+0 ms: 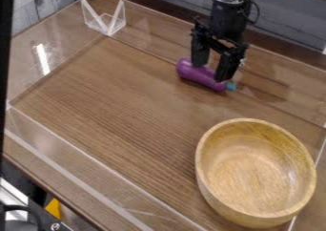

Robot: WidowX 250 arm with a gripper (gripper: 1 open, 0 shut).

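My black gripper [215, 48] hangs over a purple object [201, 75] with a small teal tip, lying at the upper middle of the wooden table [109, 120]. The gripper is open, its fingers just above or around the object; whether they touch it I cannot tell.
A large pale wooden bowl [254, 173] fills the lower right. A clear V-shaped plastic piece [106, 20] stands at the upper left. Black and yellow items lie at the lower left edge. The middle of the table is clear.
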